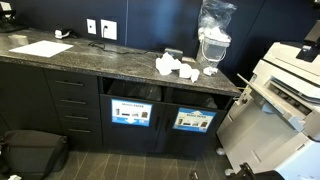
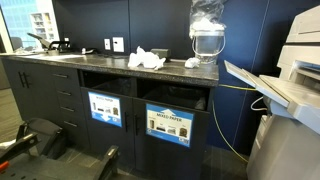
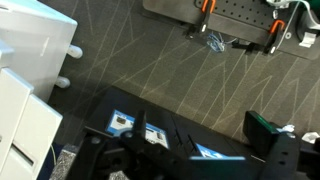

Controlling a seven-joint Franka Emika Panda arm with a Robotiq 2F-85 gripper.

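In the wrist view my gripper looks down at the floor, its two dark fingers spread apart at the lower edge. Between them show the dark cabinet front with a blue-and-white sign on it, and the carpeted floor beyond. White crumpled paper or cloth lies on the dark counter, and it also shows as a white heap in the second exterior view. Behind it to the right stands a clear bucket with plastic bagging on top. My gripper shows at the upper right edge of the first exterior view but cannot be made out in the second.
Below the counter are two open bin slots, with a blue-white sign and a mixed-paper sign on their fronts. A large white machine stands at the right. A flat white sheet lies on the left counter. Floor beneath is mostly clear.
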